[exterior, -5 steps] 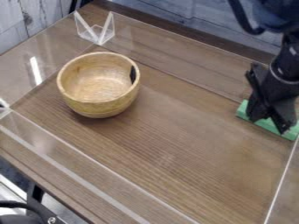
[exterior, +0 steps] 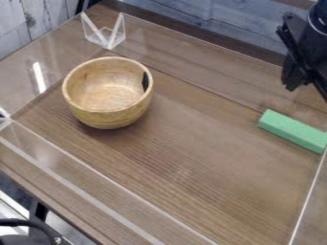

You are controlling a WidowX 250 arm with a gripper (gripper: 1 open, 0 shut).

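Observation:
My gripper [exterior: 293,72] is raised at the top right, dark, partly cut off by the frame edge; its fingertips look shut, with nothing visible between them. Below it a green block [exterior: 292,131] lies on the wooden table. A wooden bowl [exterior: 107,114] stands at the left.
A small white wire-like object [exterior: 106,32] is at the back left. The middle and front of the table [exterior: 179,172] are clear. A grey wall runs behind, and dark cables lie at the bottom-left edge.
My gripper has risen from over the green block towards the top right, uncovering it. The block stays on the table.

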